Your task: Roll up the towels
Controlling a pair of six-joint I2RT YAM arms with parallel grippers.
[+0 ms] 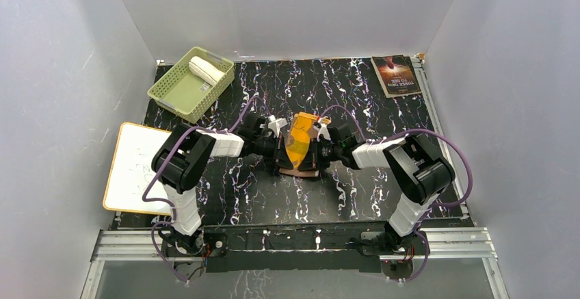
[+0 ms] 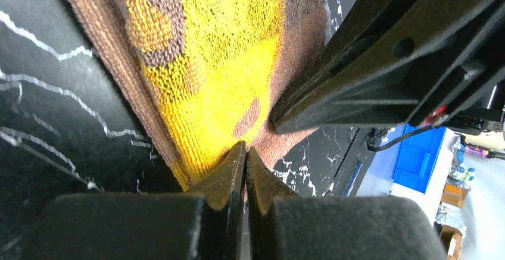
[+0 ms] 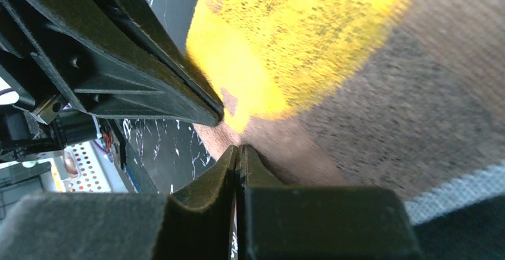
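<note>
A folded towel, brown with a yellow pattern, lies lengthwise mid-table. My left gripper is at the left part of its near end and my right gripper at the right part. In the left wrist view the left gripper's fingers meet at the tips against the folded towel, with no cloth visible between them. The right wrist view has the right gripper's fingers closed together too, touching the towel's near edge; whether any cloth is pinched is hidden. A rolled white towel rests in the green basket.
At the back right lies a dark book. A white board with an orange edge covers the left side. Both arms crowd the table's middle, their grippers close together; the front strip of black marbled table is bare.
</note>
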